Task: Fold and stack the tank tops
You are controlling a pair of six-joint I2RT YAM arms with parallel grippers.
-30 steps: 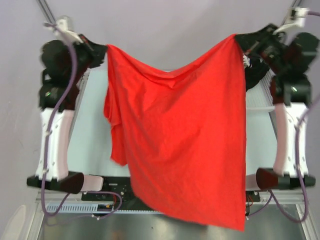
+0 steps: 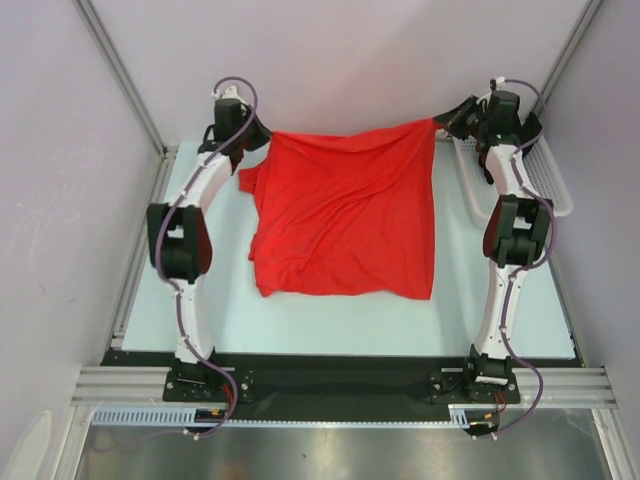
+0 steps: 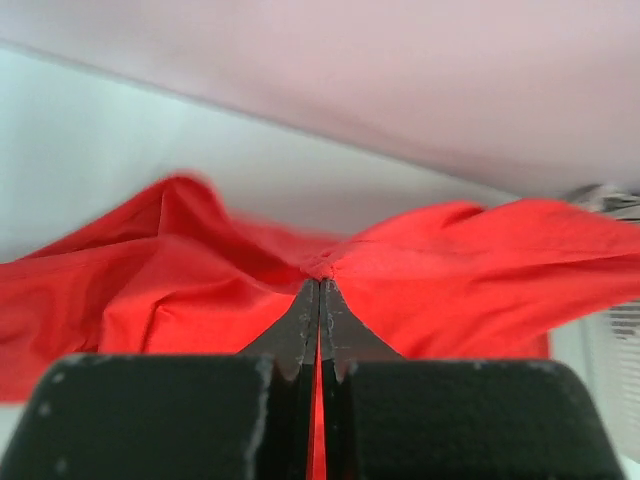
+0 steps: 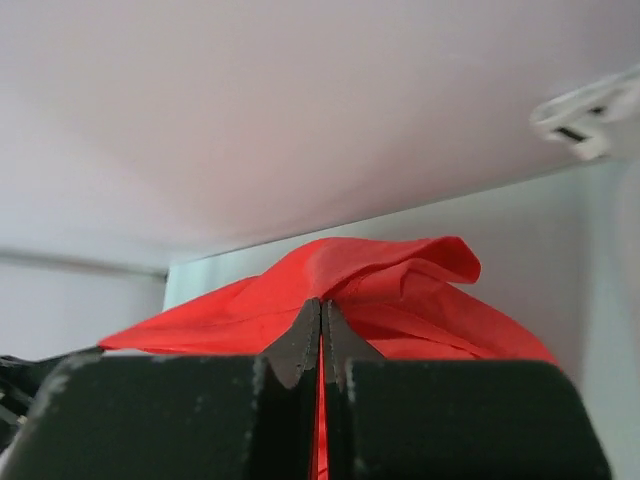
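A red tank top (image 2: 345,220) lies spread over the table, its far edge held up between both grippers. My left gripper (image 2: 264,134) is shut on the top-left corner; in the left wrist view the fabric (image 3: 450,260) rises from between its fingertips. My right gripper (image 2: 445,122) is shut on the top-right corner, with cloth (image 4: 400,280) bunched at its tips in the right wrist view. A short red flap sticks out to the left near the back.
A white perforated basket (image 2: 545,175) with dark items sits at the back right, beneath the right arm. Bare white table (image 2: 170,310) shows at left, front and right. The back wall is just behind the grippers.
A second ago the tank top hung high and close to the camera; it has come down onto the table.
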